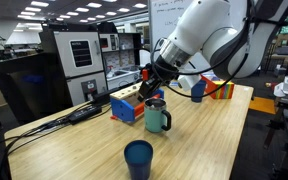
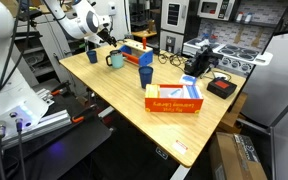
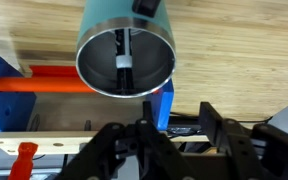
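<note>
A teal mug point(image 1: 155, 119) with a dark handle stands upright on the wooden table. From above, in the wrist view, the mug point(image 3: 127, 16) holds a slim black object with a white band point(image 3: 122, 62), perhaps a marker. My gripper point(image 1: 150, 84) hangs just above and behind the mug's rim. In the wrist view, the dark, blurred fingers of the gripper stand apart with nothing seen between them. Exterior view 2 shows the mug point(image 2: 115, 60) at the far part of the table.
A blue-and-wood rack with red parts point(image 1: 127, 106) stands close behind the mug. One dark blue cup point(image 1: 139, 158) is nearer the camera, another point(image 1: 197, 91) farther back. A red and yellow box point(image 2: 174, 100) sits at the table's other end. Bare wood lies right of the mug.
</note>
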